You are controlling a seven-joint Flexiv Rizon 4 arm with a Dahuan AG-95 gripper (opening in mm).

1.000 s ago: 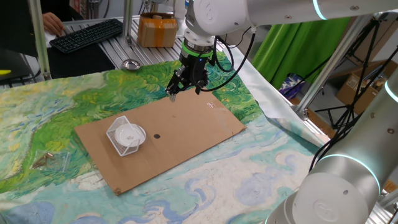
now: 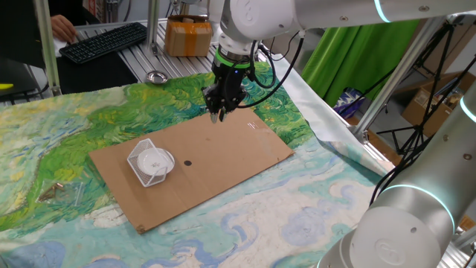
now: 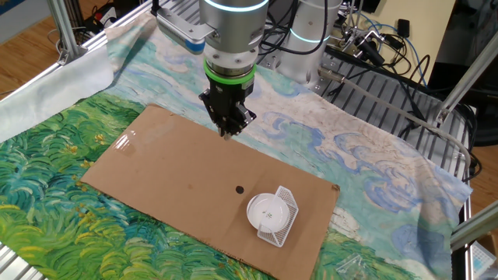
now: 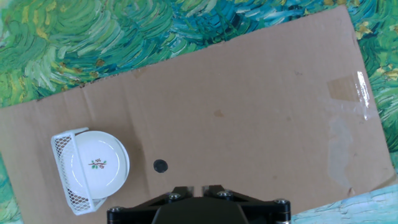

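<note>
A white plate (image 4: pixel 98 163) with a small sprig pattern is set against a white mesh rack (image 4: pixel 63 147); one bar of the rack crosses in front of it in the wrist view. Both rest near one end of a cardboard sheet (image 2: pixel 223 160). My gripper (image 2: pixel 218 117) hangs above the cardboard, well apart from plate and rack, pointing down. Its fingers (image 3: pixel 221 128) are drawn close together. A narrow gap seems to show between the tips in the wrist view, and whether they meet is unclear. I see no object held.
A black dot (image 4: pixel 160 166) marks the cardboard beside the plate. A clear bag with small items (image 2: pixel 61 193) lies on the painted cloth (image 2: pixel 297 223). Behind are a metal bowl (image 2: pixel 156 77), a box (image 2: pixel 187 36) and a keyboard (image 2: pixel 103 42). Most of the cardboard is bare.
The gripper's fingers were spread wide one second ago and have come steadily closer together. The arm has shifted only slightly; plate and rack have not moved.
</note>
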